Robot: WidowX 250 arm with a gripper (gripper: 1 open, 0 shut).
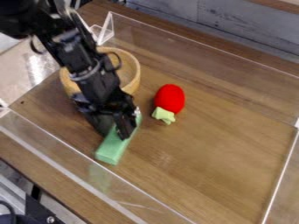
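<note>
My black gripper (121, 122) reaches down from the upper left onto the upper end of a green block (112, 150), which lies on the wooden table; whether its fingers are shut on the block cannot be told. A wooden bowl (125, 68) sits behind the arm, partly hidden by it. A red strawberry-like toy (170, 98) with a pale green top lies to the right of the gripper.
The wooden table (216, 153) is clear on the right and at the front right. Clear low walls edge the work area at left, front and right. A grey wooden panel (222, 31) stands at the back.
</note>
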